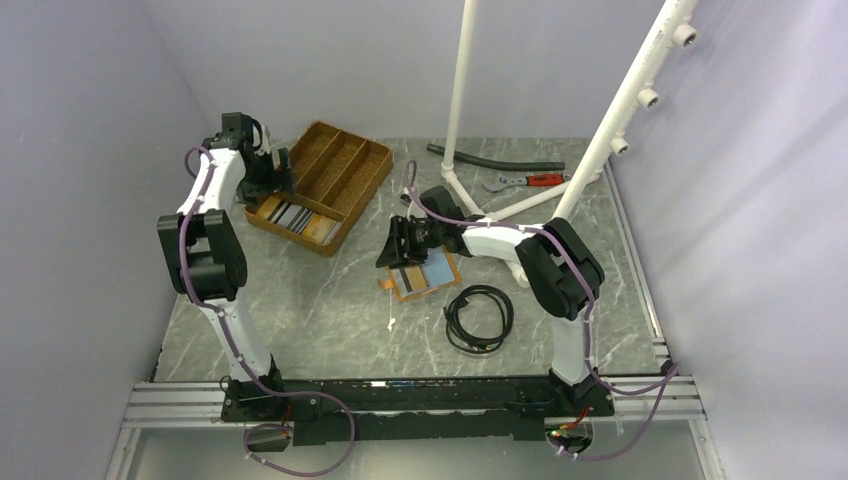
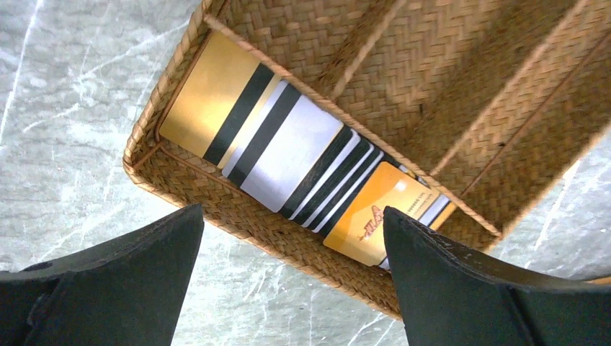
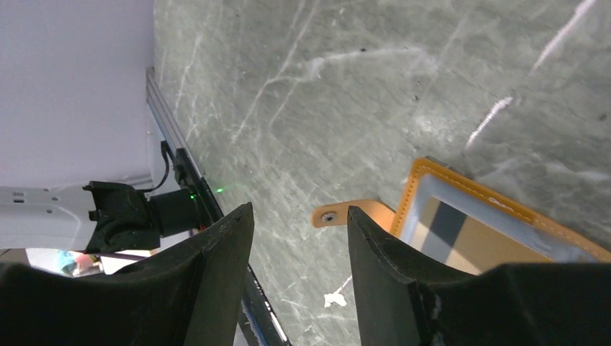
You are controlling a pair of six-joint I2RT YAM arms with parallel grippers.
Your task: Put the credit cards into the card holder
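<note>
Several credit cards lie overlapping in the front compartment of the woven box, among them a grey striped card (image 2: 288, 148) and an orange card (image 2: 378, 214). My left gripper stands open above them, nothing between its fingers. The orange-edged card holder (image 1: 403, 292) lies flat on the table, its strap (image 3: 360, 209) out to one side. Striped and tan cards (image 3: 479, 241) show in its clear pockets. Over the holder's left part hovers my right gripper, open and empty, hiding some of it in the top view.
The woven box (image 1: 350, 212) has several long compartments, those at the back empty. A black cable coil (image 1: 480, 318) lies right of the holder. White pipes (image 1: 590, 140), an adjustable wrench (image 1: 530, 181) and a dark tube (image 1: 500, 163) occupy the back right. Table between box and holder is bare.
</note>
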